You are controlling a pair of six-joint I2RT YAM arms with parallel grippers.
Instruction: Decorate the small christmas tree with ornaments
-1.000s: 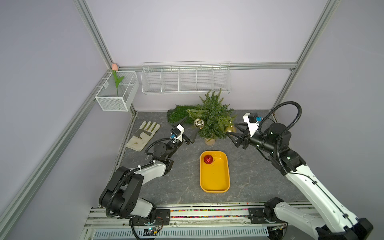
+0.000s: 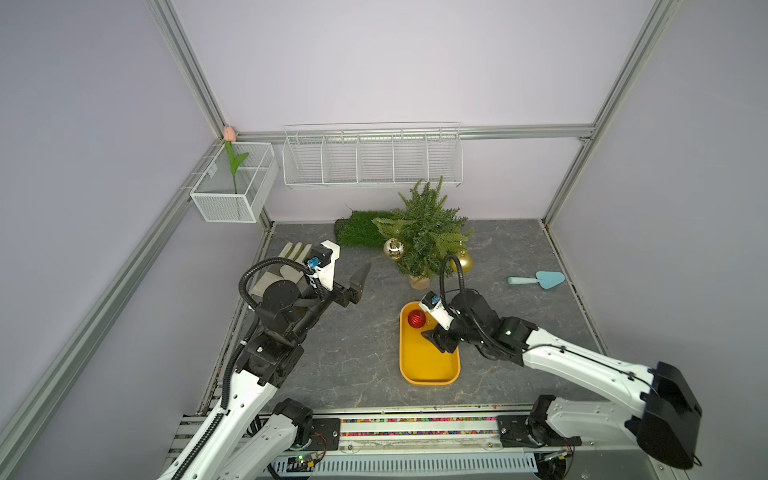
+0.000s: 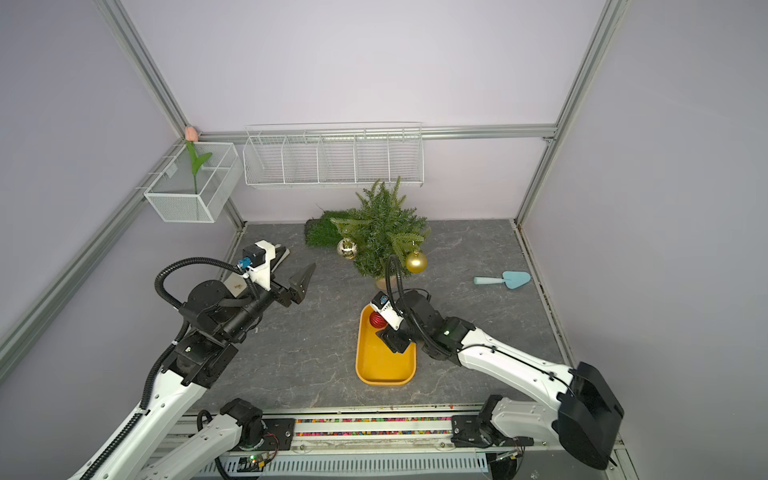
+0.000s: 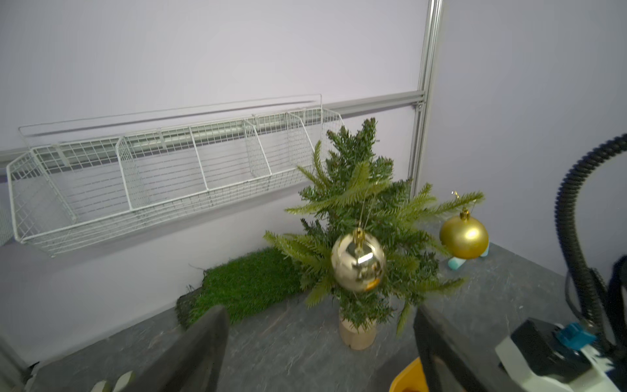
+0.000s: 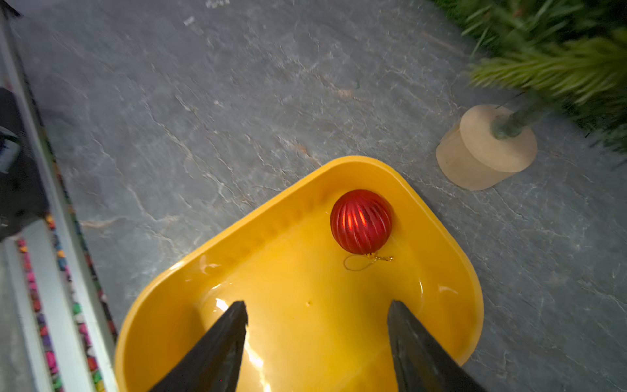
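The small Christmas tree [image 4: 365, 189] stands upright on its wooden base [image 5: 483, 150]. A shiny champagne ball [image 4: 358, 261] hangs at its front left, and a gold ball [image 4: 464, 236] dangles from a branch on the right. One red ribbed ball [image 5: 361, 222] with a gold loop lies in a corner of the yellow tray [image 5: 215, 251]. Over that tray is my right gripper, fingers apart and empty, with the red ball ahead of the gap. My left gripper is open and empty, held back from the tree at the left.
Green turf [image 4: 254, 281] lies behind the tree. A glove [image 2: 292, 260], partly hidden by the left arm, lies at the left. At the right is a blue trowel [image 2: 544, 279]. White wire baskets [image 2: 372, 160] hang on the back wall.
My right arm has swung left and down from beside the gold ball to above the tray. The left arm has drawn back from the tree. Both hanging balls stay on the branches.
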